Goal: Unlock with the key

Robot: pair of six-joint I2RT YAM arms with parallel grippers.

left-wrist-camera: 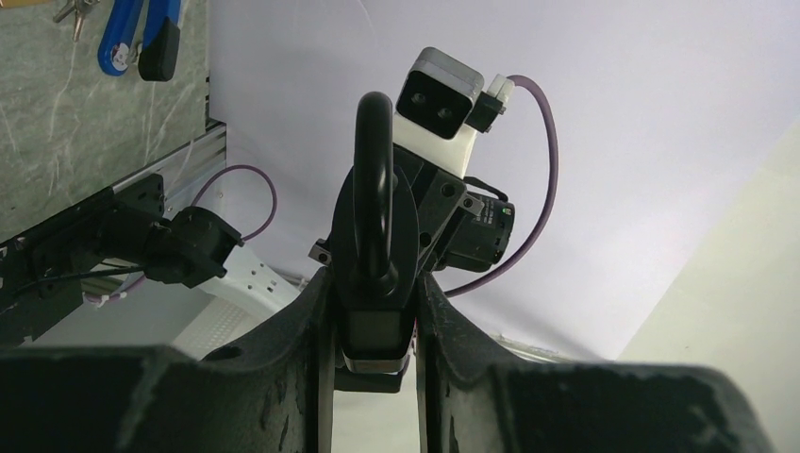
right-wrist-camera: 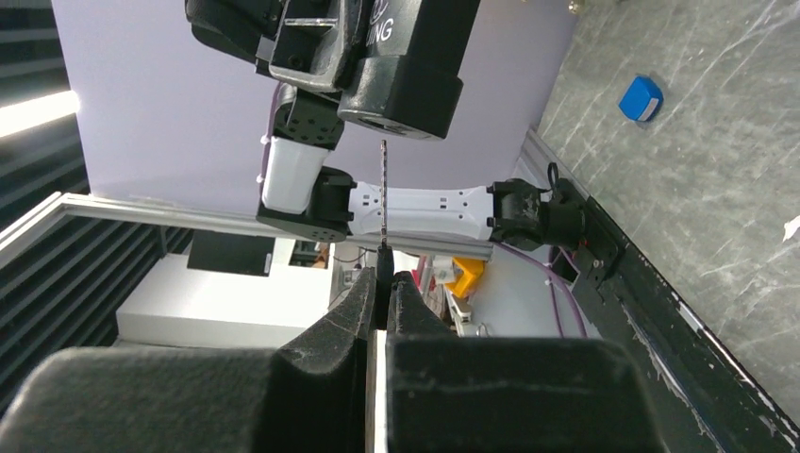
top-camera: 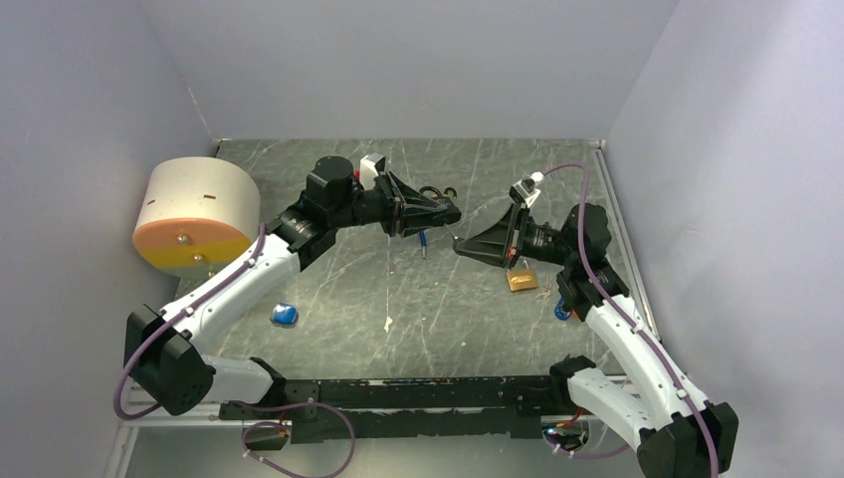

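A black padlock (left-wrist-camera: 373, 236) with a black shackle is held between the fingers of my left gripper (top-camera: 448, 211), body pointing away in the left wrist view. My right gripper (top-camera: 460, 246) is shut on a thin key (right-wrist-camera: 384, 189) with a black head, its blade upright just below the black lock body (right-wrist-camera: 401, 94) in the right wrist view; whether they touch I cannot tell. The two grippers face each other over the middle of the table.
A brass padlock (top-camera: 523, 280) and loose keys (top-camera: 544, 295) lie right of centre, with blue tools beside them. A blue block (top-camera: 284, 314) lies at the front left. A drum-shaped box (top-camera: 195, 214) stands at the back left. The front middle of the table (top-camera: 428, 329) is mostly clear.
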